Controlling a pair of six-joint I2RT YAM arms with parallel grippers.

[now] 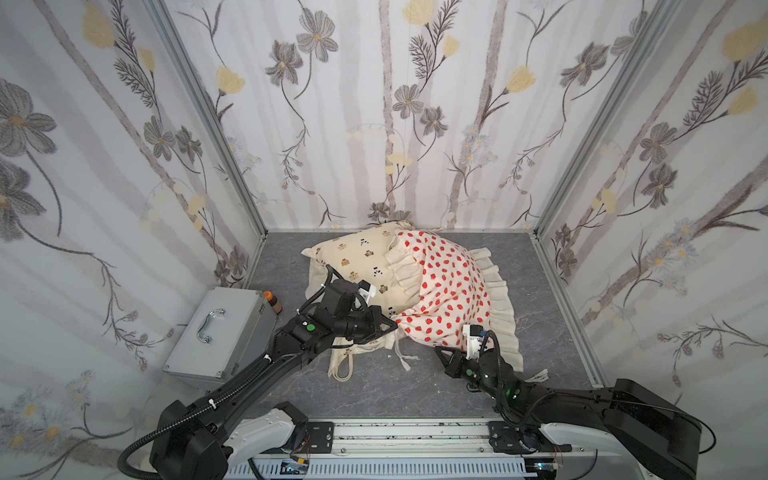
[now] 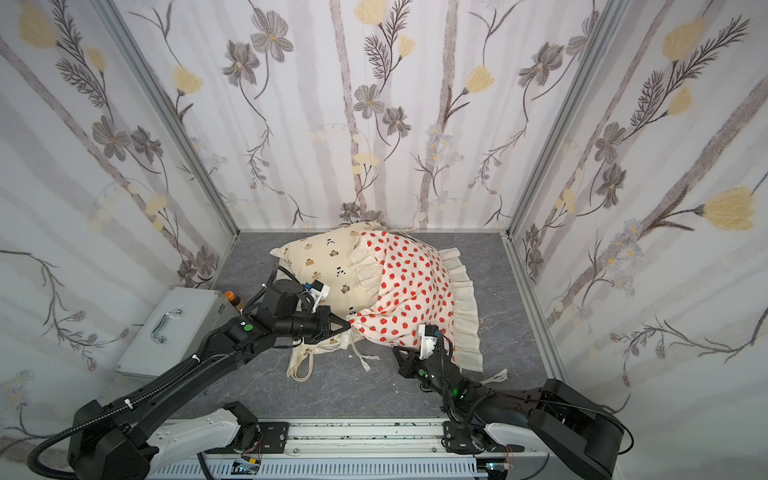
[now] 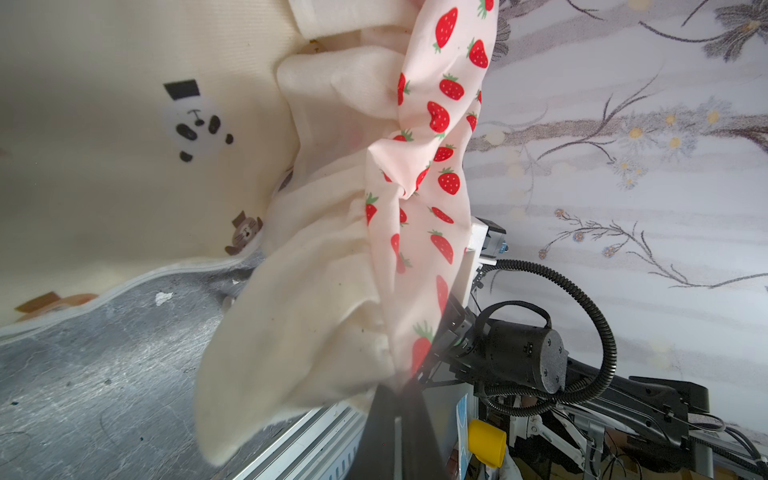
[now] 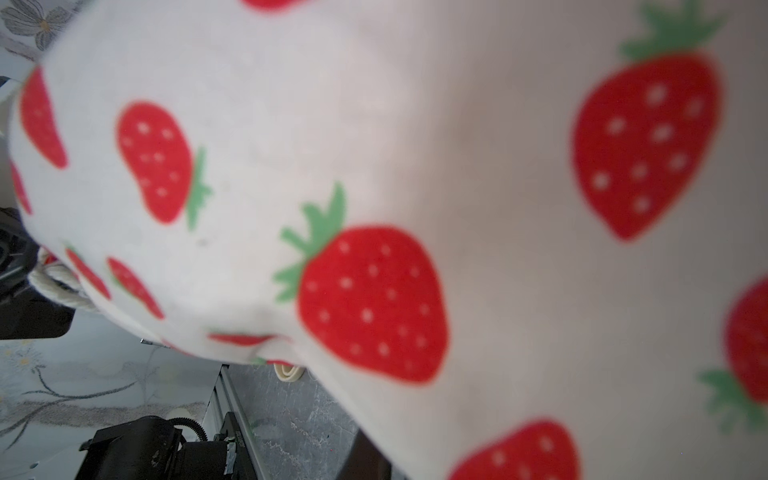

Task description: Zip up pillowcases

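Note:
The strawberry-print pillowcase (image 1: 448,280), with a cream ruffle (image 1: 502,304), lies over a cream pillowcase (image 1: 352,256) printed with small animals. At its near left corner, my left gripper is shut on strawberry cloth, which gathers to its fingertips. My right gripper (image 1: 445,361) is low at the near edge of the strawberry pillowcase, its fingers part open. Cloth fills most of the right wrist view and hides nearly all of that gripper; just one dark finger (image 4: 364,460) shows at the bottom. No zipper can be made out.
A silver case (image 1: 216,332) and an orange-capped bottle (image 1: 272,301) stand at the left. Cream straps (image 1: 344,366) trail from the cream pillowcase onto the grey floor (image 1: 384,392). Bare floor lies in front of the pillowcases and at the right.

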